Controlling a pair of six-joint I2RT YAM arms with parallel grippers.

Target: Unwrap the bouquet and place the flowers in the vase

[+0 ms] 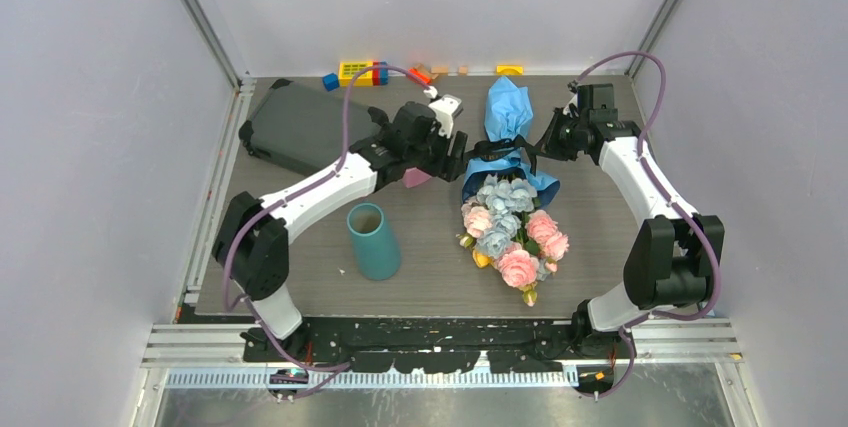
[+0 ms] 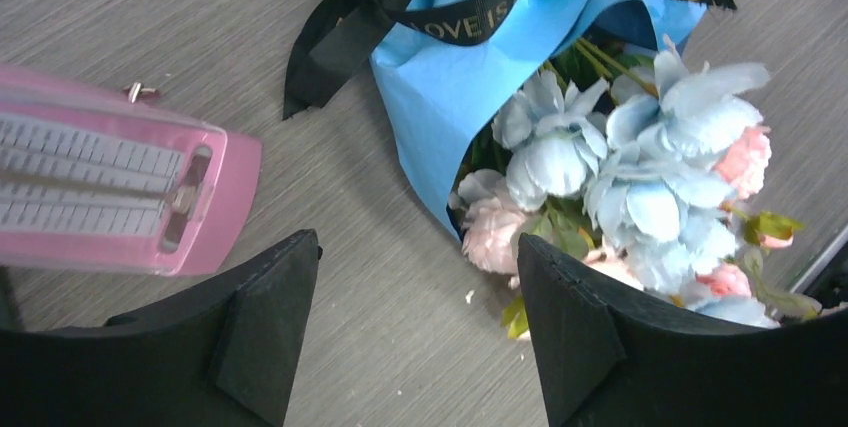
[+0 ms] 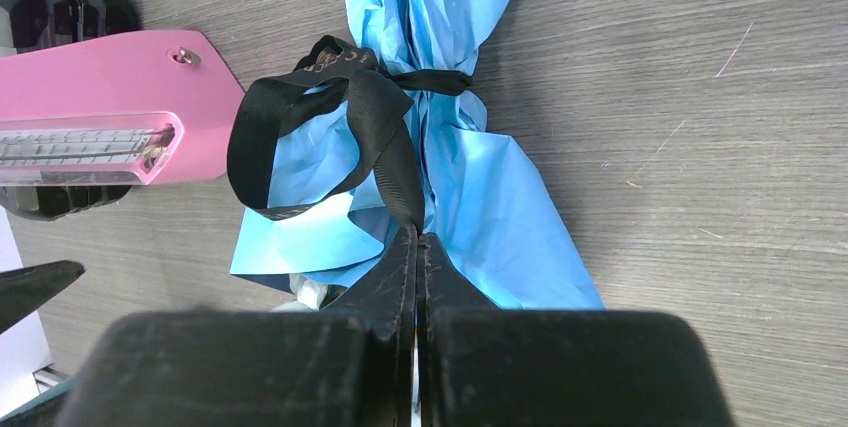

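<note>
A bouquet of pink and pale blue flowers point(image 1: 510, 232) lies in blue paper point(image 1: 508, 107) at centre right. A teal vase point(image 1: 374, 247) stands upright to its left. My left gripper point(image 1: 452, 157) hangs beside the paper, open; in the left wrist view its fingers point(image 2: 250, 337) are apart, with the flowers beyond. My right gripper is shut at the black ribbon point(image 3: 375, 127) round the paper; the ribbon runs to its tips, and whether it is pinched there is hard to tell.
A pink metronome point(image 2: 230, 207) sits beside the left gripper. A dark grey case point(image 1: 290, 127) lies at back left, with toy blocks point(image 1: 355, 74) along the back edge. The table at front left is clear apart from the vase.
</note>
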